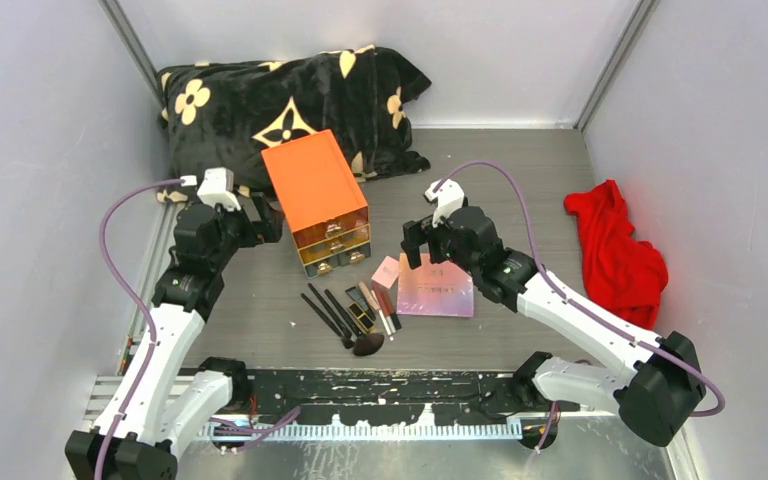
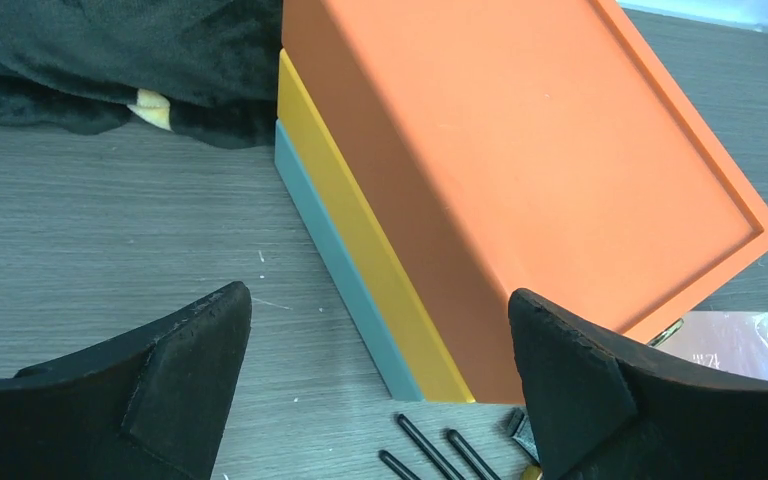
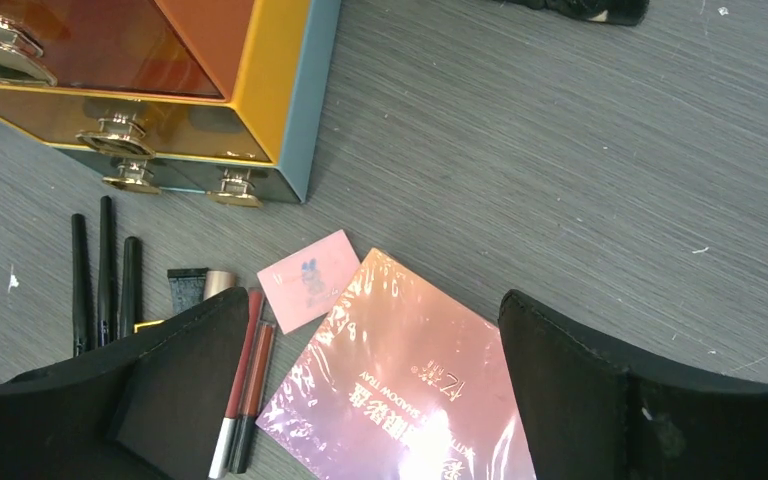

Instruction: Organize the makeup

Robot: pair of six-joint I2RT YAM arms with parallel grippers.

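Note:
An orange drawer box [image 1: 315,180] with yellow and blue-grey lower tiers stands upright on the floor, its drawers shut and fitted with gold knobs [image 3: 130,178]. In front lie several makeup brushes [image 1: 330,312], a small tube [image 3: 187,288], lip pencils [image 3: 248,380], a pink box [image 1: 386,273] and a shiny pink palette [image 1: 435,290]. My left gripper [image 1: 272,218] is open at the box's left side, its right finger [image 2: 590,390] overlapping the box in the left wrist view. Above the palette's upper left, my right gripper [image 1: 411,245] hangs open, nothing between its fingers.
A dark flowered cushion [image 1: 250,110] rests against the back wall behind the box. Red cloth [image 1: 615,250] lies by the right wall. Bare grey floor [image 1: 520,190] spreads between the box and that cloth.

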